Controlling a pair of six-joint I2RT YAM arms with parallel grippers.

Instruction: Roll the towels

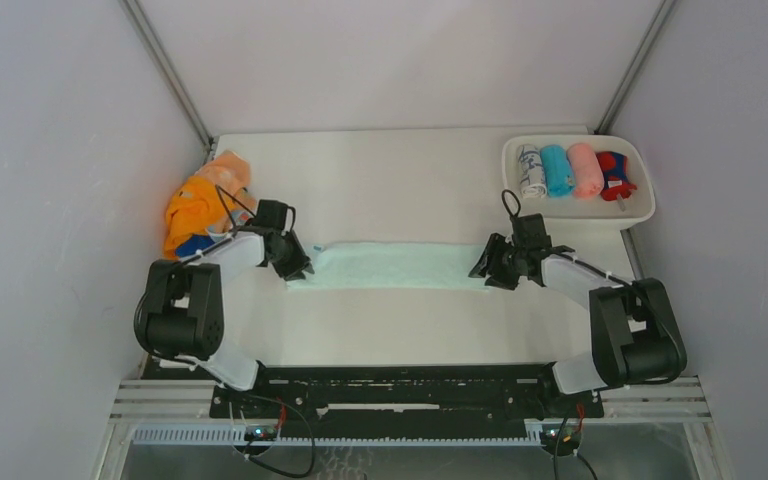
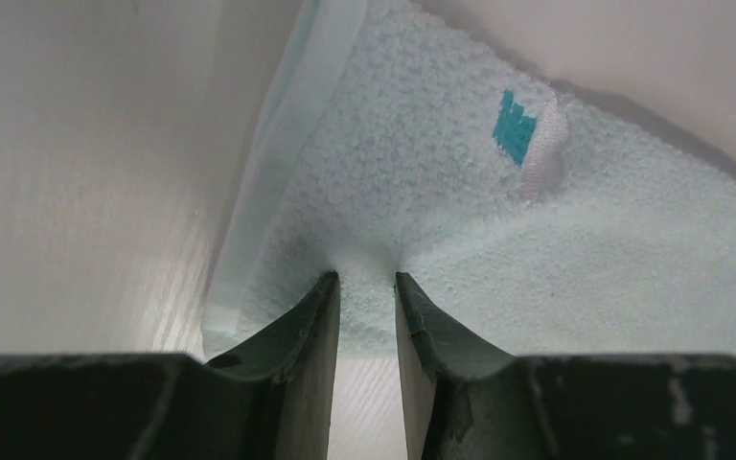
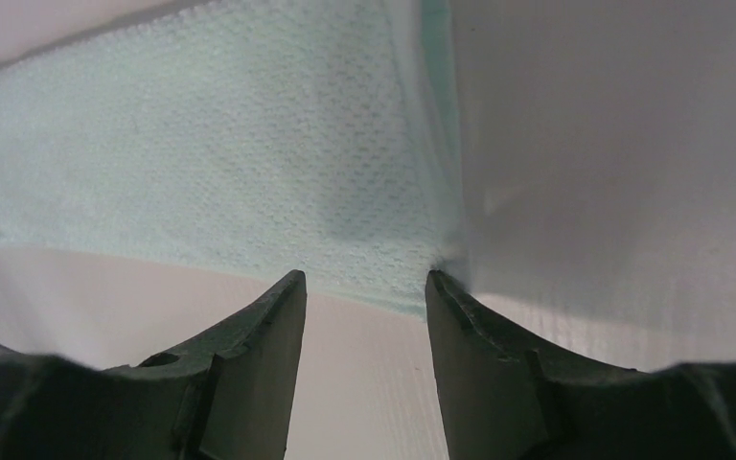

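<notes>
A pale mint towel (image 1: 390, 266) lies as a long folded strip across the middle of the table. Over its left end is my left gripper (image 1: 300, 272); in the left wrist view its fingertips (image 2: 326, 292) are a small gap apart above the towel's near edge, with no cloth clearly between them. A teal tag (image 2: 515, 127) shows by the far edge. At the strip's right end stands my right gripper (image 1: 484, 268), its fingers well apart. The right wrist view shows its fingers (image 3: 441, 297) by the towel's near right corner; whether they touch the cloth I cannot tell.
A white bin (image 1: 570, 208) at the back right holds several rolled towels, among them a blue one (image 1: 557, 172). Crumpled orange towels (image 1: 195, 210) are piled at the left edge. The table (image 1: 380, 330) is bare in front of and behind the strip.
</notes>
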